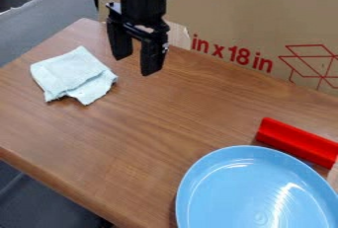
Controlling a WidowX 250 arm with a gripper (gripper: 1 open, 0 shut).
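My black gripper (136, 60) hangs open above the back part of the wooden table, with nothing seen between its fingers. To its left and lower in view, a folded pale blue cloth (71, 74) lies on the table. At the front right are a red cylinder (297, 141) lying on its side and a round light blue plate (256, 203).
A cardboard box (271, 30) stands along the back behind the table. A grey padded edge (40, 30) borders the table's left side. The middle of the table (152, 138) is clear.
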